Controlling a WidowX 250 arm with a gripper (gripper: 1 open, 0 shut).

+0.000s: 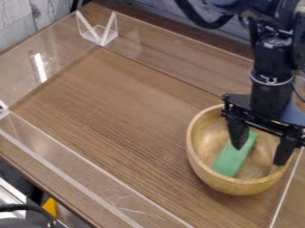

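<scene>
A wooden bowl [202, 169] sits at the right of the table, with a green rectangular block [234, 157] lying inside it. My black gripper [259, 144] is open above the bowl, one finger reaching down left of the other, over the bowl's upper right part beside the block. Nothing shows held between the fingers.
The wooden table [107, 107] is largely clear to the left. A small clear plastic holder [98, 31] stands at the back left. A black object with yellow shows at the lower left edge.
</scene>
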